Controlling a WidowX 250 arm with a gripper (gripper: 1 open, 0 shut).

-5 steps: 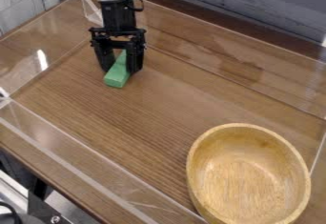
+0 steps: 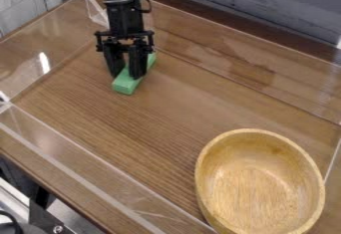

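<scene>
My black gripper hangs down at the upper left of the camera view, shut on a green block on the wooden table. The block's upper part is hidden by the dark fingers; its lower part shows below them, at or just over the tabletop.
A large, empty cream bowl stands at the lower right. The middle and upper right of the table are clear wood. The table's edge runs along the back and at the lower left, with dark cables beyond it at bottom left.
The gripper and green block are slightly further toward the right of the view than about a second ago. The bowl has stayed where it was.
</scene>
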